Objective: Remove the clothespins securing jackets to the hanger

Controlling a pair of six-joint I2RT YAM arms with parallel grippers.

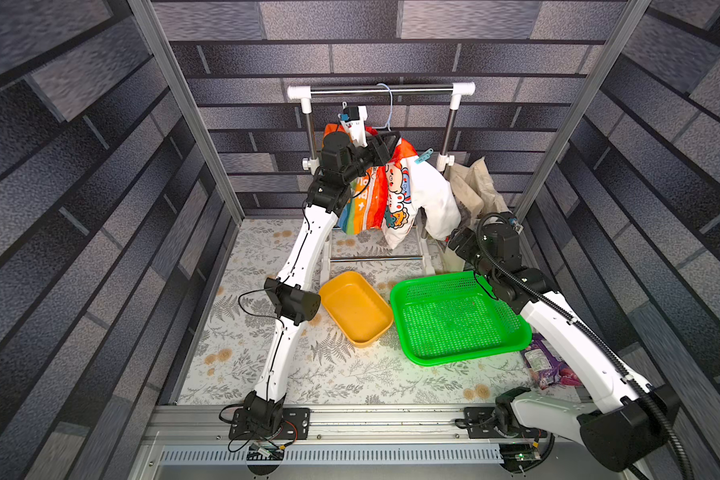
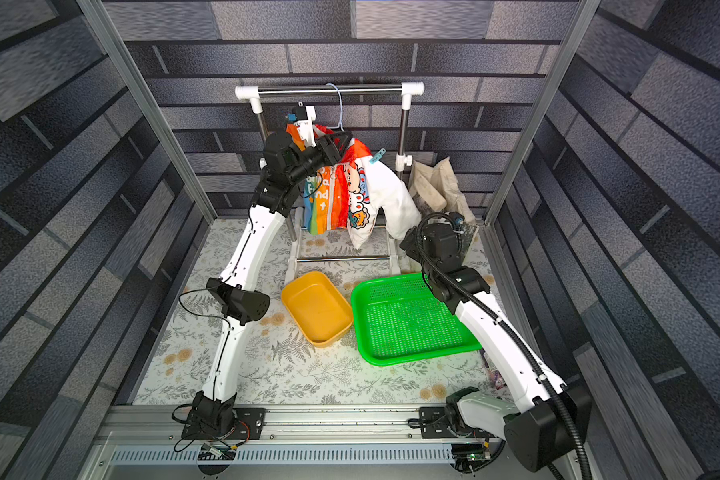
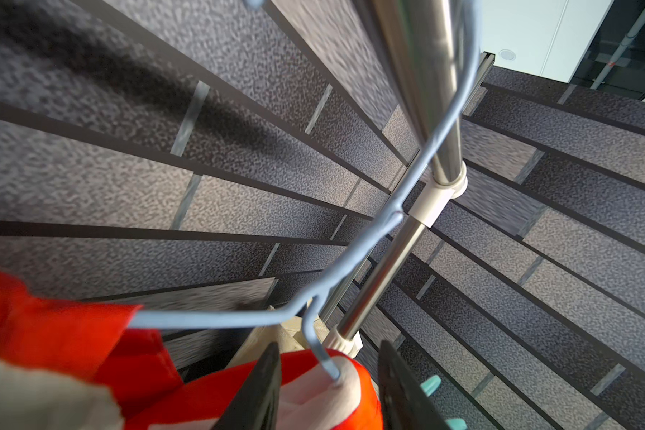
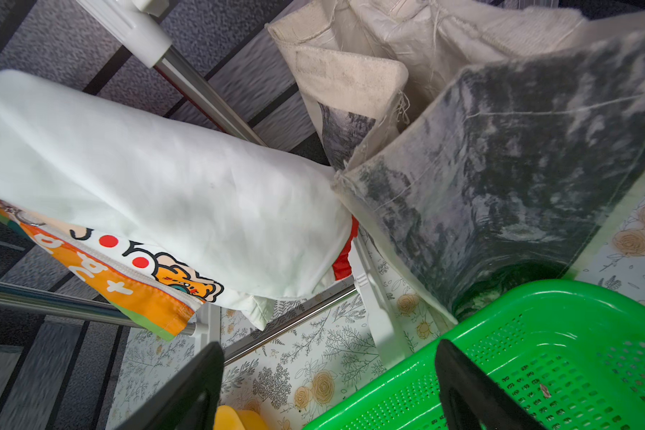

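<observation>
A white, red and orange jacket with cartoon prints (image 1: 397, 192) hangs on a light-blue hanger (image 3: 358, 247) from the rack's rail. A teal clothespin (image 1: 425, 155) sits at the jacket's right shoulder; in the left wrist view, parts of the clothespin (image 3: 431, 385) show behind the right finger. My left gripper is partly open at the collar, its fingers apart with the hanger arm and jacket shoulder seen in the gap. Whether they touch the cloth, I cannot tell. The arm hides the jacket's left shoulder. My right gripper is open and empty, above the green basket.
A green basket (image 1: 408, 349) and an orange tray (image 1: 333, 309) stand in front of the rack. At the right, a beige fabric bag (image 4: 494, 172) borders the jacket's sleeve. Purple packages (image 1: 542, 364) lie by the right arm. The table's left side is clear.
</observation>
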